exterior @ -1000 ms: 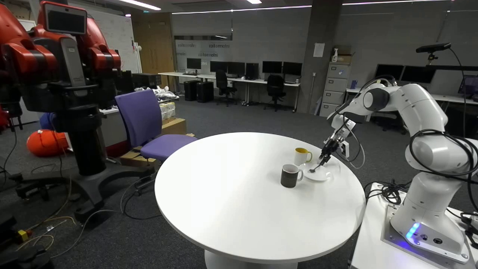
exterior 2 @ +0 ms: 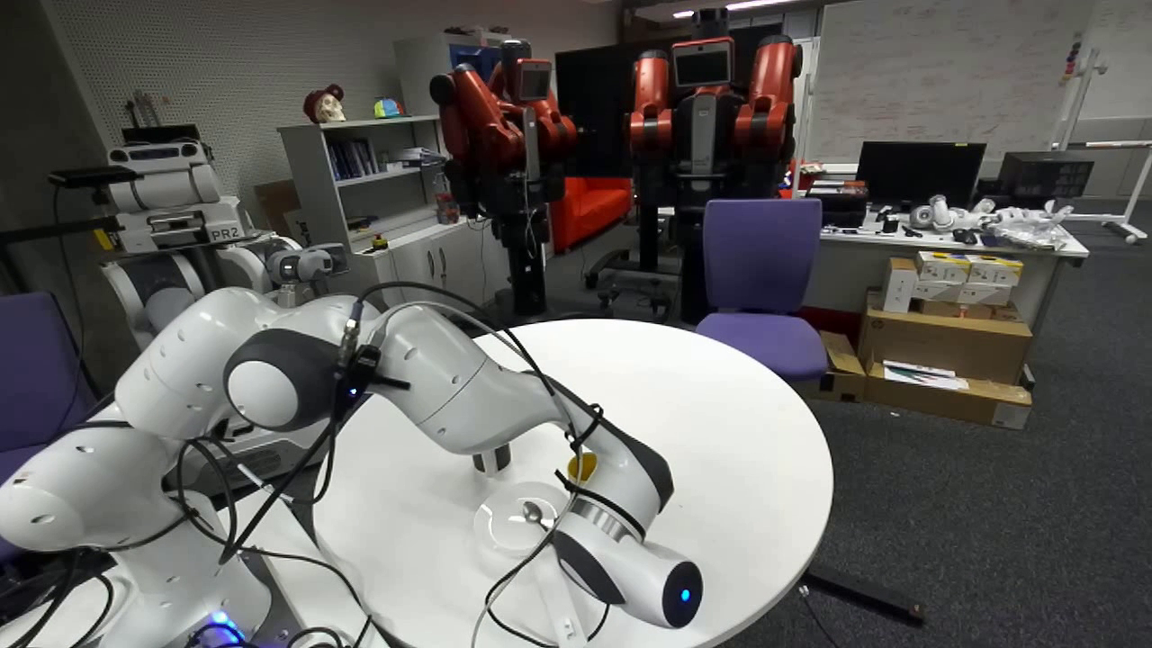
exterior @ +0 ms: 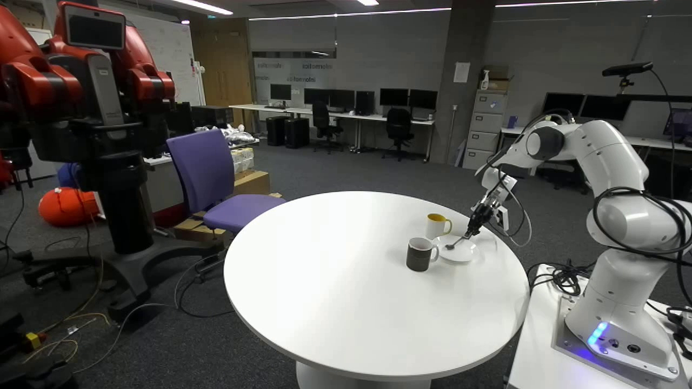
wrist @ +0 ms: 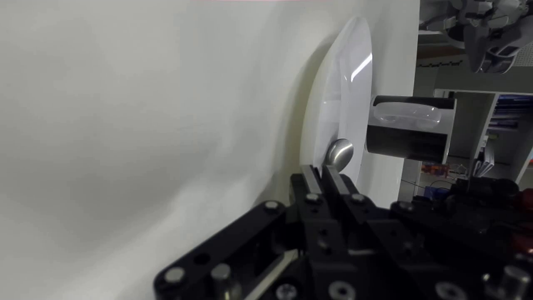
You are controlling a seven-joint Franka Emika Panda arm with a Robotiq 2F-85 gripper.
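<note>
A metal spoon (wrist: 340,154) rests with its bowl over the white plate (wrist: 357,70) in the wrist view. My gripper is shut on the spoon's handle, which the fingers mostly hide. In exterior view 1 the gripper (exterior: 468,234) reaches down from the right to the edge of the plate (exterior: 461,253), the spoon (exterior: 451,246) pointing left from it. Exterior view 2 shows the spoon (exterior 2: 532,512) above the plate (exterior 2: 491,527), while the arm covers the gripper.
A black-and-white mug (exterior: 418,255) stands just left of the plate, and a white mug with yellow inside (exterior: 436,227) stands behind it. The left and front of the round table (exterior: 337,279) are clear. A purple chair (exterior: 214,175) is beyond the table's edge.
</note>
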